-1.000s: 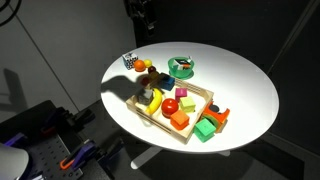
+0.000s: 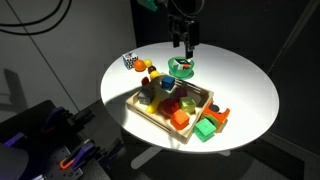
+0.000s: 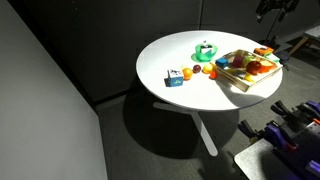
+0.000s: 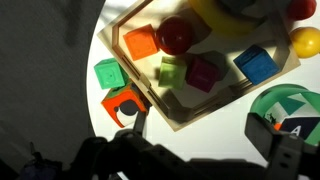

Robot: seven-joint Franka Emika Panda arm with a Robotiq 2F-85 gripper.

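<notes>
My gripper [image 2: 180, 45] hangs open in the air above the far side of the table, clear of the objects. In the wrist view the gripper has its fingers spread wide with nothing between them. The shallow wooden tray [image 4: 178, 123] lies ahead of it. Inside are an orange block [image 4: 141, 42], a red ball [image 4: 175, 35], a yellow-green block [image 4: 172, 72], a dark red block [image 4: 204, 74], a blue block [image 4: 257, 64] and a yellow banana [image 4: 218, 18]. A dark object beside the banana is hard to make out.
Outside the tray lie a green block [image 4: 110, 73] and an orange piece [image 4: 124, 103]. A green bowl [image 2: 181, 67] holding small things stands behind. Further left are a checkered block [image 2: 130, 60] and orange ball [image 2: 140, 66]. White table [image 2: 245, 85] is free on the right.
My gripper has swung right and come lower, from the upper left to near the bowl in exterior view 1. Its shadow now covers part of the tray. The objects look unmoved.
</notes>
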